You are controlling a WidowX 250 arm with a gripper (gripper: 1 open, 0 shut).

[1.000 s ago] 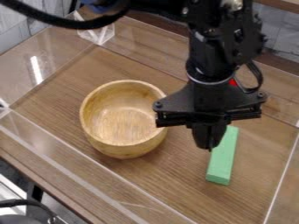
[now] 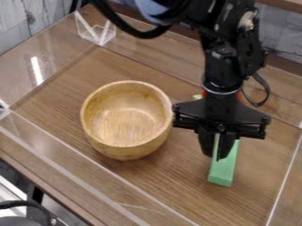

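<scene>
A black robot gripper (image 2: 216,141) is lowered over a light green bar (image 2: 223,174) lying on the wooden table, its fingertips at the bar's upper part. Whether they touch or enclose it is hard to tell. To the left is a large tan bowl (image 2: 124,119). A small red object is partly hidden behind the arm.
The wooden table (image 2: 118,185) is clear in front and at the back left. A clear plastic item (image 2: 97,26) stands near the top left. Dark cables or parts show at the lower left corner.
The gripper has moved down and away from the camera, toward the green bar, and looks smaller now. The bowl and bar have stayed in place.
</scene>
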